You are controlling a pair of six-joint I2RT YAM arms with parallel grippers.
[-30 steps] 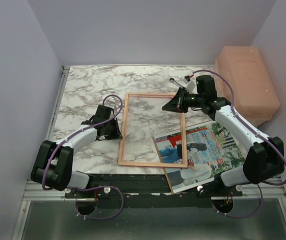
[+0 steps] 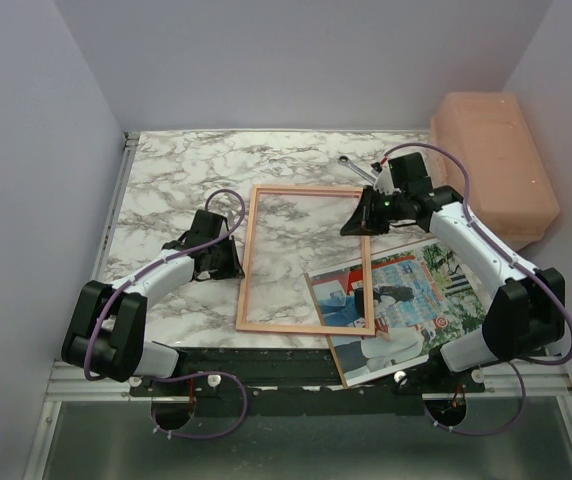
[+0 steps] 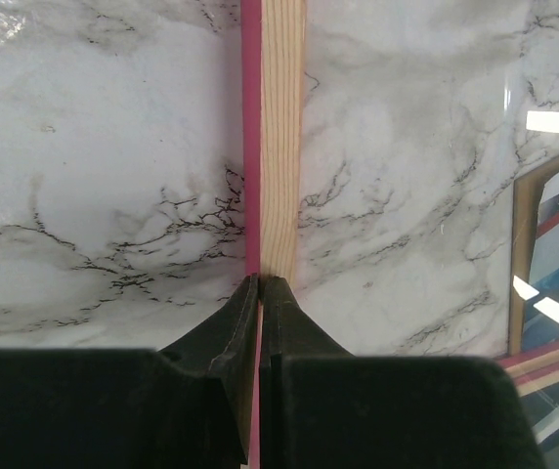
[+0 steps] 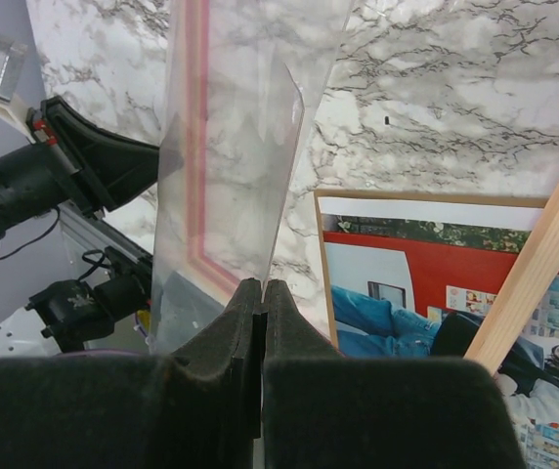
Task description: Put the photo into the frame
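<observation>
The wooden frame lies flat on the marble table, its opening facing up. The photo lies at the lower right, with the frame's right bar crossing over it and its left part showing inside the opening. My left gripper is shut at the frame's left bar; in the left wrist view its fingertips meet by the wooden bar, nothing clearly between them. Over the frame's upper right part is my right gripper, shut on a clear plastic sheet that rises, bent, from its fingertips.
A silver tool lies behind the frame, close to the right arm. The large pinkish box stands at the back right. Bare marble shows at the back left.
In the top view my right gripper has moved a little to the right and toward the front. The left gripper, the frame and the photo have stayed where they were.
</observation>
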